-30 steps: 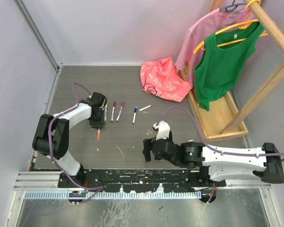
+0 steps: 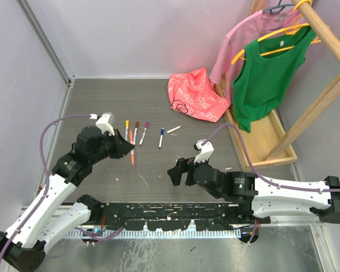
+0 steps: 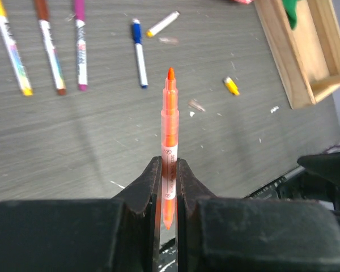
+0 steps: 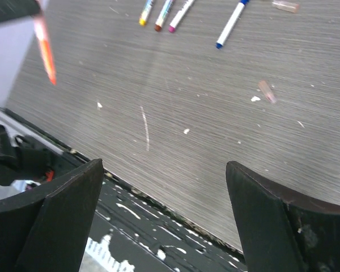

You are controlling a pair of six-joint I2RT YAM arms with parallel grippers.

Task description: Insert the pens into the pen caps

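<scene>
An orange pen (image 3: 169, 147) is held level, pointing front to back, in my left gripper, which is shut on it and raised off the floor at the left in the top view. My right gripper is open and empty, lower right of centre. Yellow (image 3: 12, 51), brown (image 3: 51, 51) and purple (image 3: 81, 51) pens lie in a row, with a blue pen (image 3: 140, 59) and a white pen (image 3: 163, 24) to their right. A small yellow piece (image 3: 231, 86) lies beyond them.
A wooden rack (image 2: 317, 110) with hanging clothes stands at the right; a pink cloth (image 2: 195, 93) lies at the back. The front middle of the grey floor (image 2: 102, 175) is mostly clear.
My left gripper has lifted the orange pen and moved toward the front right. My right gripper has shifted slightly up-left in the top view.
</scene>
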